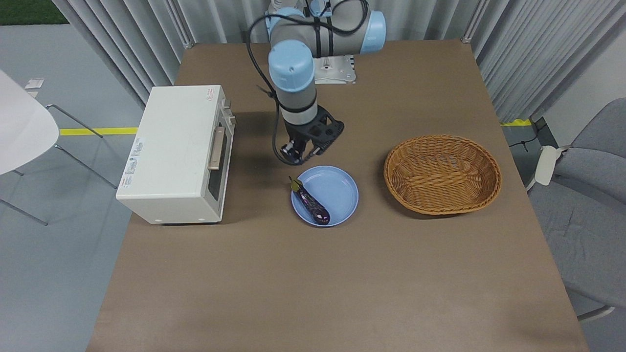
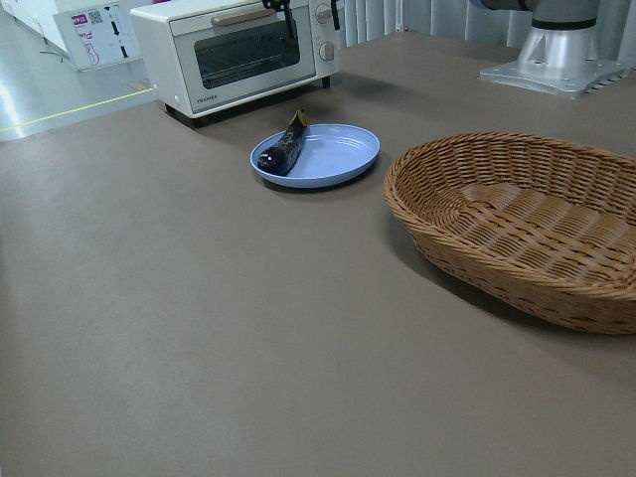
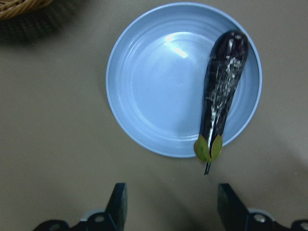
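A dark purple eggplant (image 1: 311,200) (image 2: 282,149) (image 3: 222,86) with a green calyx lies on a light blue plate (image 1: 341,200) (image 2: 342,151) (image 3: 149,86). My gripper is open with nothing between its fingers; in the wrist view it is off the plate, on the calyx end's side. In the front view it hangs raised above and behind the plate. In the left view only its lower tips show, in front of the toaster oven.
A white toaster oven (image 1: 165,149) (image 2: 204,25) stands left of the plate. A wicker basket (image 1: 443,175) (image 2: 517,229) sits to the right. The front of the table is clear.
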